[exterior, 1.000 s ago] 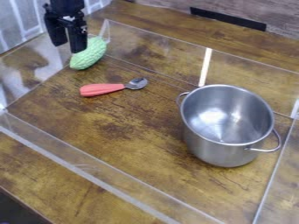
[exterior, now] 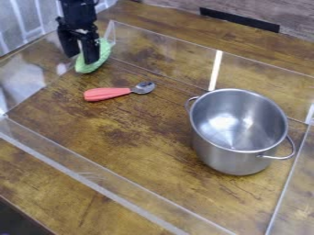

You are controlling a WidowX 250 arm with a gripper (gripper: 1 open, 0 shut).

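Note:
My black gripper (exterior: 79,46) is at the upper left, lowered over a pale green oblong object (exterior: 91,61), with its fingers open and partly in front of that object. Whether the fingers touch it cannot be told. A spoon with a salmon-pink handle (exterior: 106,94) and metal bowl lies on the wooden surface just below and right of the green object. A large steel pot (exterior: 240,151) with two loop handles stands at the right.
Clear low walls or strips border the wooden work surface (exterior: 128,151) on several sides. The middle and lower left of the surface are free. Bare wood extends beyond the border at the back.
My gripper has moved right and down, closer to the green object, which it now covers more. The spoon and pot have not moved.

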